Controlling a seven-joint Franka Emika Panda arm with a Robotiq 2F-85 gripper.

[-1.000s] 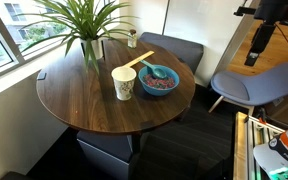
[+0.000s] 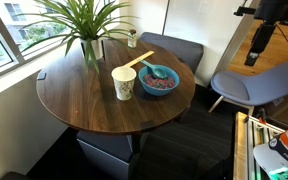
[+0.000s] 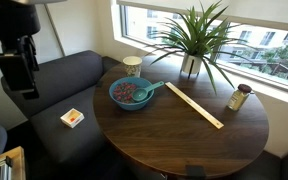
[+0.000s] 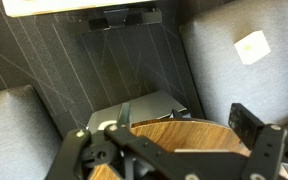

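A blue bowl (image 2: 159, 91) filled with small multicoloured pieces stands on the round brown table (image 2: 79, 95). A teal spoon (image 3: 149, 90) rests in it, its handle over the rim. Beside the bowl is an upright patterned paper cup (image 2: 124, 85). A long, flat light-wood strip (image 3: 196, 105) lies on the tabletop. High up and clear of the table hangs my gripper; in the wrist view its fingers stand wide apart, with nothing between them. The table's edge shows below them there, while bowl and cup are out of that view.
A leafy plant (image 3: 196, 40) in a white pot and a small jar (image 3: 240, 98) stand on the table. Grey chairs (image 2: 171, 47) surround it, one bearing a small pale box (image 3: 72, 118). The table's near left area is bare in exterior view 1.
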